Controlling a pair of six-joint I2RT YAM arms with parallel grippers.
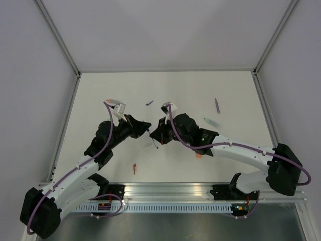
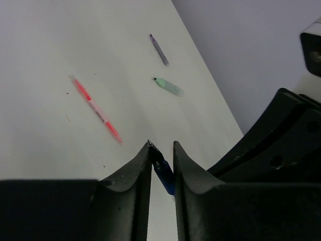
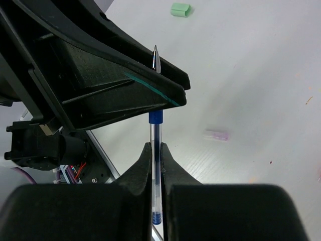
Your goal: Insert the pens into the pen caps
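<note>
A blue pen (image 3: 156,130) with a clear barrel and metal tip hangs between my two grippers near the middle. My right gripper is shut on its barrel. My left gripper has its fingertips around the pen's blue tip end; whether they grip it cannot be told. A red pen (image 2: 95,108) lies on the table, as do a green marker (image 2: 168,86), a grey pen (image 1: 217,105) and a small blue pen (image 1: 149,103). A pink clear piece (image 3: 216,134) and a green cap (image 3: 180,9) also lie there.
The white table (image 1: 175,85) has a metal rail along its front edge. A short red pen (image 1: 134,168) lies at the front left and an orange piece (image 1: 198,155) at the front right. The back of the table is mostly clear.
</note>
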